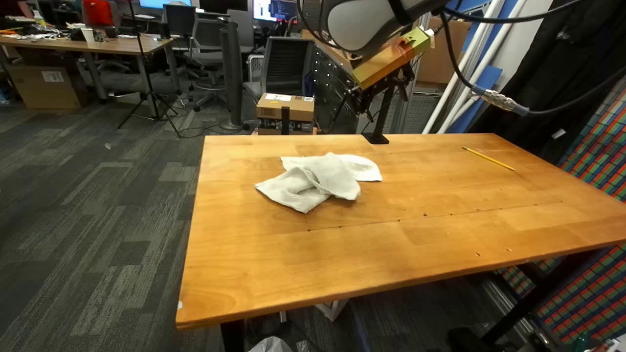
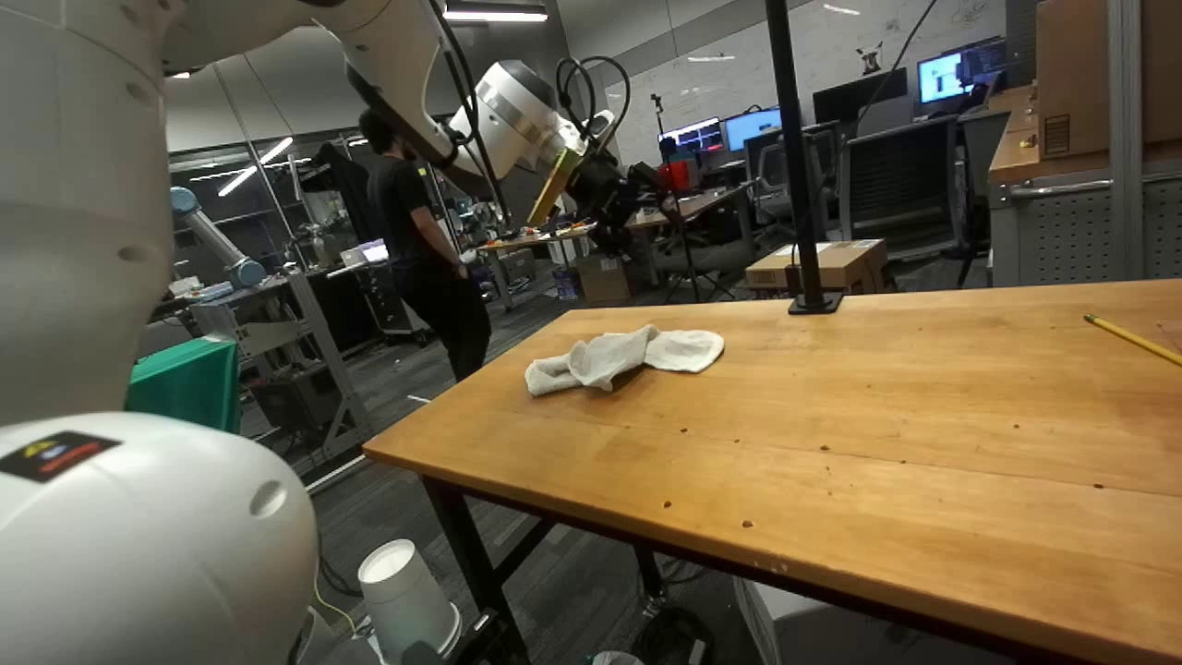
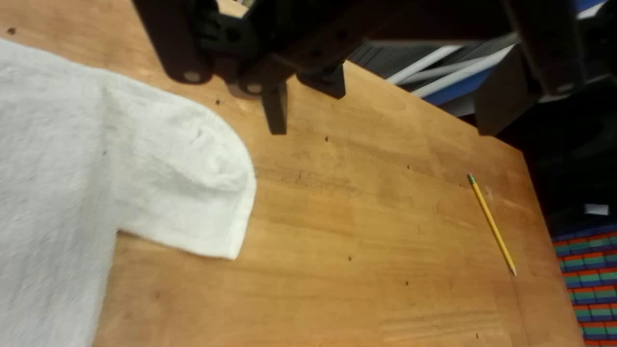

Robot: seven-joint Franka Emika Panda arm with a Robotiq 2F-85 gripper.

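A white cloth point(image 1: 320, 179) lies crumpled and partly folded on the wooden table, towards its far left in exterior view 1. At the left of the wrist view, the same cloth point(image 3: 179, 173) shows a rounded corner spread flat. My gripper is open, its two dark fingers wide apart with nothing between them. Exterior view 2 has the gripper point(image 2: 633, 211) tilted and raised above the tabletop, clear of the cloth point(image 2: 621, 356). The arm and a yellow block partly hide it in exterior view 1.
A yellow pencil point(image 1: 488, 158) rests near the table's far right. Beyond the cloth, a black post point(image 2: 806, 211) rises from the back edge. Most of the wooden tabletop point(image 1: 411, 246) is bare. A person point(image 2: 416, 233) stands behind the arm in exterior view 2.
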